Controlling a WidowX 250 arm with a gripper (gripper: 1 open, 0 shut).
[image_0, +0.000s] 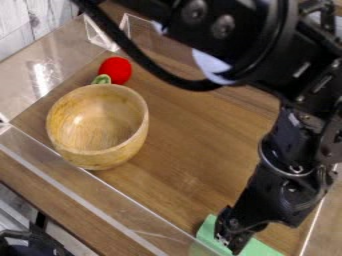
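Note:
My black gripper (235, 228) is low at the bottom right, over a green flat object (255, 248) that lies by the clear front wall. The arm hides part of that object, and the fingertips are too dark to show clearly what is between them. A wooden bowl (98, 130) sits at the left, with a red round object (116, 69) behind it.
Clear plastic walls (84, 182) border the wooden work surface (174, 180). The middle of the surface between bowl and gripper is bare. The arm covers much of the upper right.

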